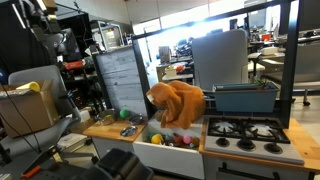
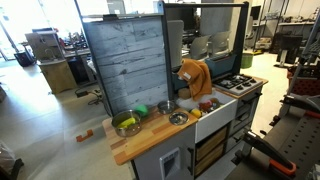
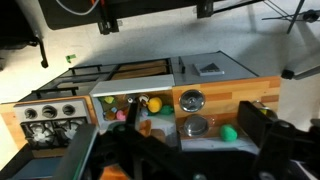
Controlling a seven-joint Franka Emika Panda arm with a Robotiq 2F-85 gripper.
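Observation:
My gripper [image 1: 38, 20] hangs high at the upper left of exterior view 1, well away from the counter. In the wrist view the gripper looks down from above with its dark fingers apart and nothing seen between them. Below it lies a white open drawer [image 1: 168, 157] holding several small colourful toys [image 1: 178, 140]. An orange cloth [image 1: 178, 102] hangs over the divider behind the drawer; exterior view 2 shows the cloth [image 2: 196, 76] too. To the drawer's right is a stove [image 1: 247, 130] with black grates.
Metal bowls [image 2: 126, 121] and a green object [image 2: 142, 110] occupy the wooden counter [image 2: 128, 151] left of the drawer. A blue-grey bin [image 1: 245, 98] is raised behind the stove. A tall grey panel [image 2: 130, 64] backs the counter.

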